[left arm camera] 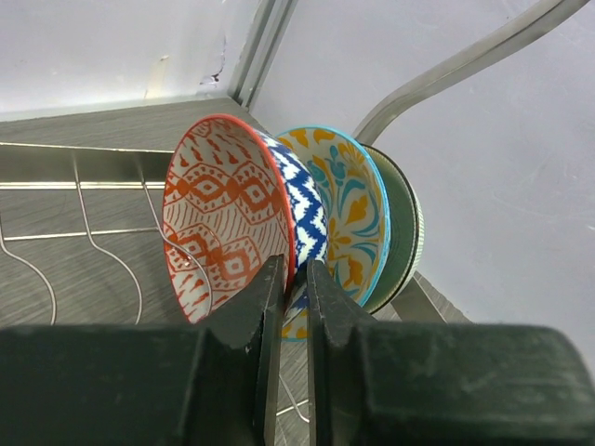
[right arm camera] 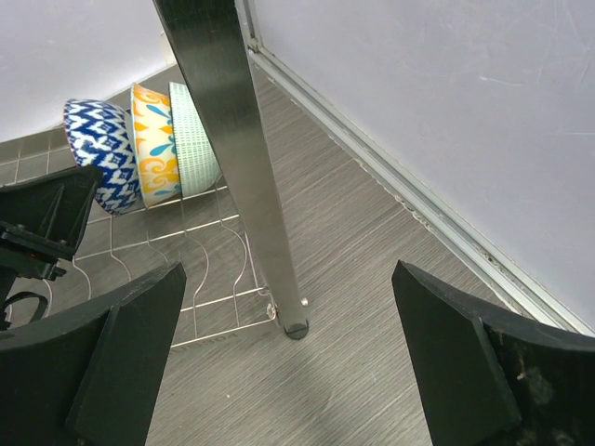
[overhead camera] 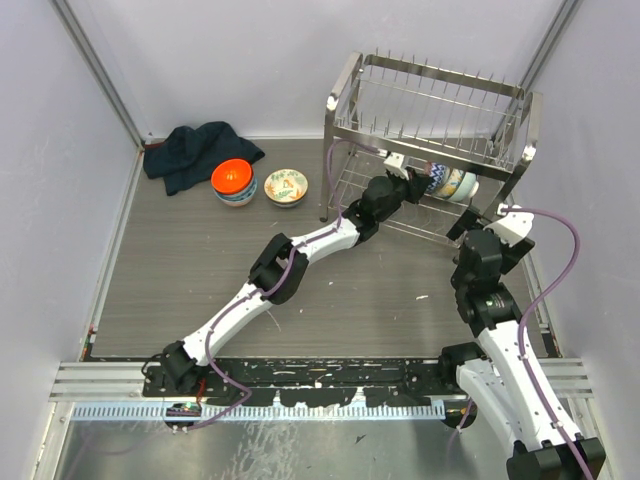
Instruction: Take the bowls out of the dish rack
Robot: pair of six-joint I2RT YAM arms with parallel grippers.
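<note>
On the lower tier of the metal dish rack (overhead camera: 345,110), three bowls stand on edge in a row. The nearest to my left gripper is a bowl with a blue-and-white zigzag outside and an orange patterned inside (left arm camera: 228,209); the fingers are shut on its rim. Behind it come a yellow-and-blue floral bowl (left arm camera: 358,214) and a pale green ribbed bowl (right arm camera: 192,139). My right gripper is open and empty, in front of the rack's right leg (right arm camera: 246,158). In the top view the upper tier partly hides the bowls.
At the left of the grey table, an orange bowl (overhead camera: 232,176) sits on a stack beside a floral bowl (overhead camera: 286,186). A dark cloth (overhead camera: 195,150) lies behind them. The upper rack tier is empty. Table space in front is clear.
</note>
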